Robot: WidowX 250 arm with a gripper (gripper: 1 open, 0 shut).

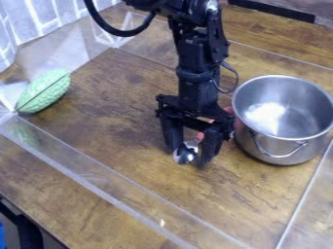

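Note:
My black gripper (pixel 196 131) is low over the wooden table (pixel 130 195), just left of a large steel pot (pixel 279 112). A small shiny silver piece (pixel 185 153) shows between or beneath its fingers, with a bit of pink-red behind them, mostly hidden by the gripper. Whether the fingers are closed on anything cannot be seen clearly.
A green mesh oval object (pixel 45 91) lies at the left by clear plastic edging. The front and middle-left of the table are clear. The pot takes up the right side.

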